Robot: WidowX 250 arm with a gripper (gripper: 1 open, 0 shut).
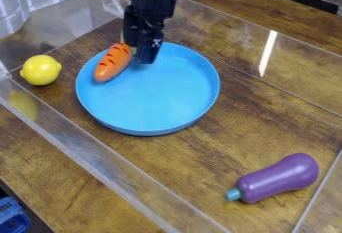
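Note:
My gripper [142, 35] is at the top of the view, low over the back edge of the blue plate [150, 102], its dark fingers open. An orange carrot-like piece [114, 62] lies on the plate's left part, just left and front of the fingers, tilted toward the lower left. Something small and yellowish is partly hidden behind it near the gripper.
A yellow lemon [42, 69] lies left of the plate. A purple eggplant [275, 178] rests at the front right. A blue object [10, 217] shows at the bottom left. The wooden surface right of the plate is clear.

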